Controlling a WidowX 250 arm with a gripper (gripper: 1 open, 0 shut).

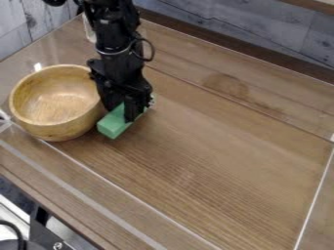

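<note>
The black arm reaches down from the top, and its gripper (125, 99) is over a green object (115, 124) just right of a wooden bowl (35, 103). The gripper is shut on the green object, whose upper part is hidden by the fingers. The object is tilted and lies close beside the bowl's right wall.
Bare wooden table (229, 166) fills the right and front, with free room there. White and grey boards stand at the top left. Dark cables lie at the bottom left corner.
</note>
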